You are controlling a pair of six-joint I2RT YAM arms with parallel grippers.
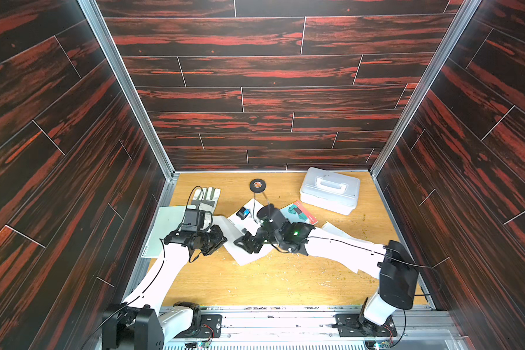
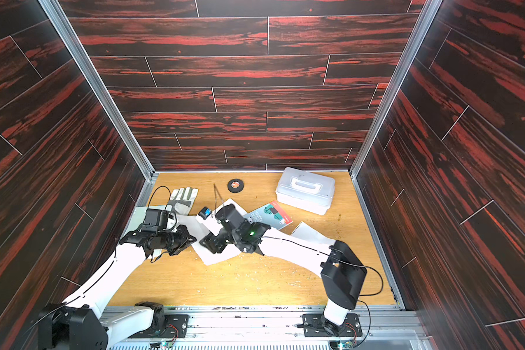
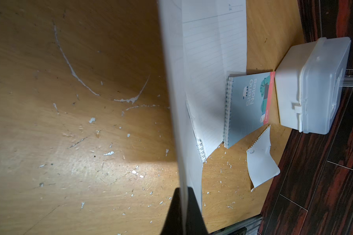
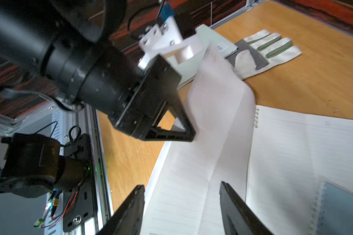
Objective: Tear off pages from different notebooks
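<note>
A spiral notebook (image 4: 302,156) lies open in the middle of the table, its lined sheet facing up. One white page (image 4: 207,156) bends up and to the left of its coil. My left gripper is shut on this page's edge, which runs up between the fingers. Seen from the right wrist, my right gripper is open above the lower part of the page, nothing gripped. The blue-grey Steno Notes pad (image 3: 247,105) overlaps the open notebook's right side. Whether the page is still joined along its whole coil, I cannot tell.
A pale green notebook (image 1: 163,230) and a glove (image 1: 207,198) lie at the left. Black tape (image 1: 257,185) and a lidded clear box (image 1: 330,190) stand at the back. Loose torn paper (image 3: 260,156) lies right. The front of the table is clear apart from scraps.
</note>
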